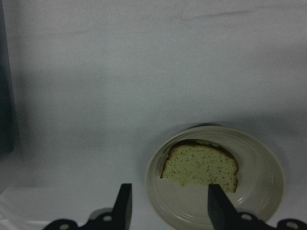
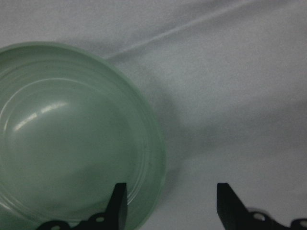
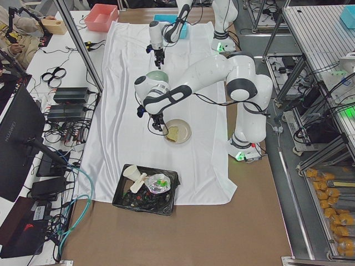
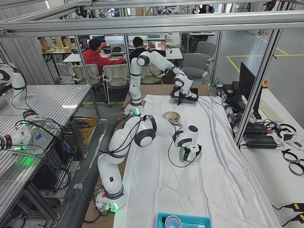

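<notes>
My left gripper [image 3: 157, 124] hangs above a beige plate [image 1: 175, 201] holding one bread slice [image 1: 199, 165]. In the left wrist view, its fingers [image 1: 122, 206] stand open, nothing between them. My right gripper is open and empty over the edge of a green plate [image 2: 72, 134]. In the camera left view that plate is mostly hidden behind the left arm.
A black tray [image 3: 123, 198] with a cup and foil item lies at the near end of the white cloth [image 3: 127, 144]. A blue bin [image 4: 204, 221] sits at the other end. Monitors and cables line one side.
</notes>
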